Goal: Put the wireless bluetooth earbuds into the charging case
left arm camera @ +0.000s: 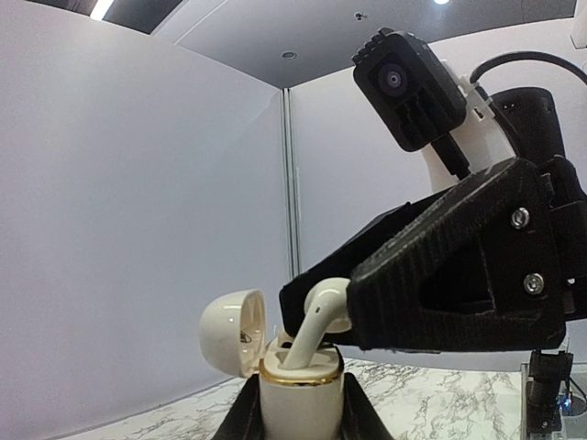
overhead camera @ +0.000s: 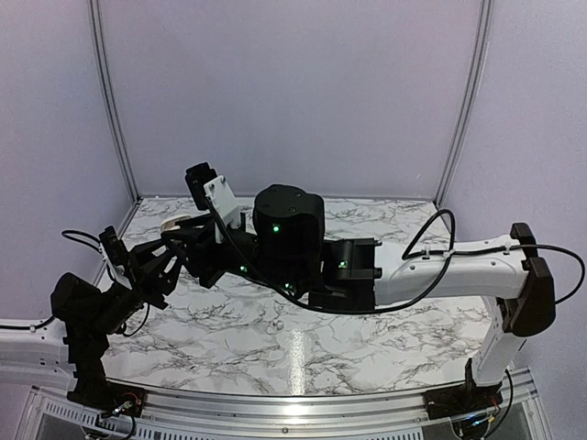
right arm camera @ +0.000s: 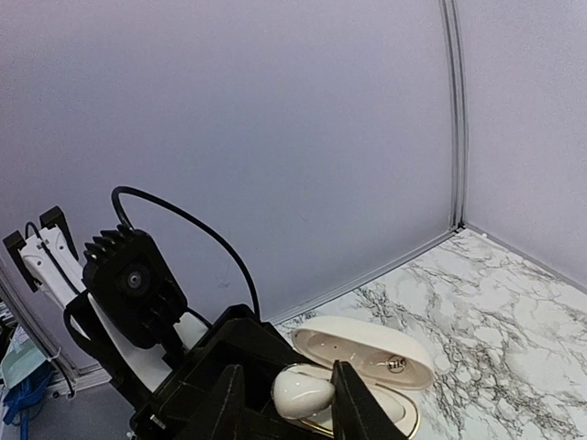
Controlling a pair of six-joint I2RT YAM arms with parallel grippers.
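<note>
The white charging case [left arm camera: 301, 403] stands upright in my left gripper, which is shut on its body; its lid [left arm camera: 225, 332] hangs open to the side. A white earbud [left arm camera: 316, 321] is over the case opening, stem slanting down to the top of the case; how deep it sits cannot be told. Around the earbud's head [right arm camera: 304, 396] is my right gripper, part open. A gap shows between the head and the left finger, while the right finger [right arm camera: 347, 403] is close against it. From above, the arms hide most of the case.
The marble-patterned table [overhead camera: 303, 348] is bare in front of and behind the arms. Pale walls [overhead camera: 293, 101] enclose the back and sides. A black cable [overhead camera: 426, 293] loops beside the right arm.
</note>
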